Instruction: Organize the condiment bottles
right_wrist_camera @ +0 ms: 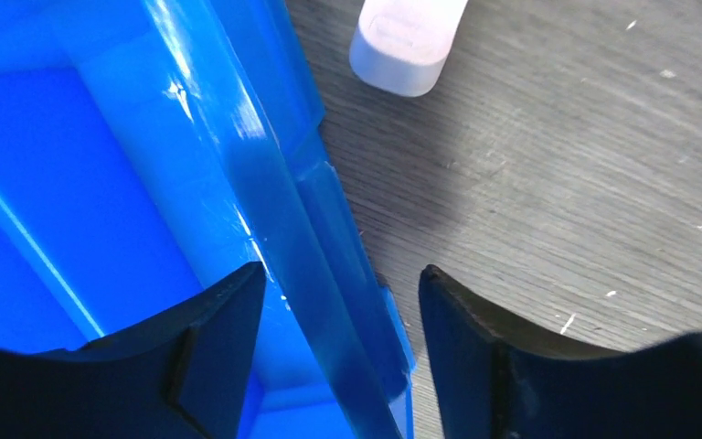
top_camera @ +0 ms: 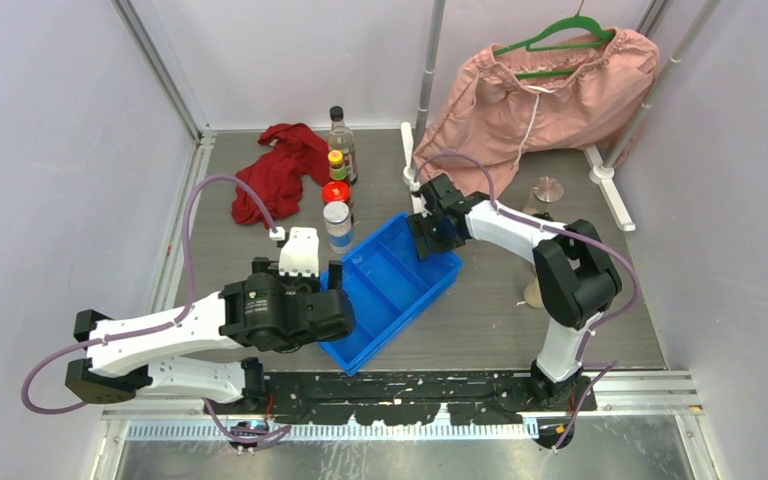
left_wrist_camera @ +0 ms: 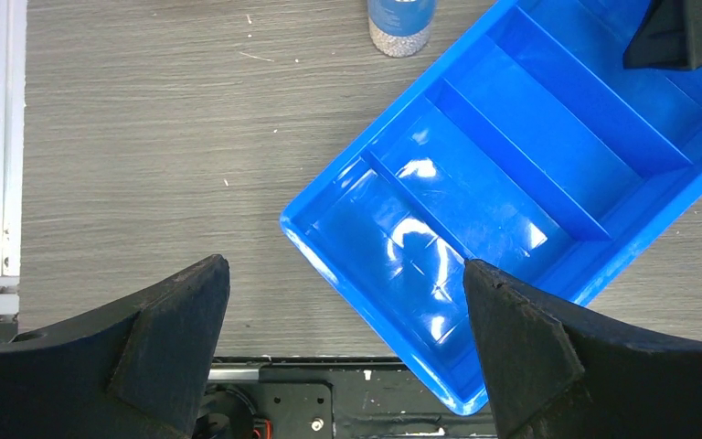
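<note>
The blue divided tray [top_camera: 370, 305] lies at front centre, its compartments bare in the left wrist view. Bottles stand behind it: a white-capped jar [top_camera: 338, 228], a red-capped one [top_camera: 336, 192], a yellow-capped one [top_camera: 337, 160] and a tall dark-capped bottle [top_camera: 343, 140]. My left gripper is open and empty over the tray's near-left end. My right gripper is partly open at the tray's back-right rim, one finger on either side of the rim as seen from above; whether it touches cannot be told.
A red cloth [top_camera: 270, 175] lies back left. A rack with a pink garment [top_camera: 500, 110] stands back right, its white foot near the tray. Other objects at the right are largely hidden under my right arm. Table left of the tray is clear.
</note>
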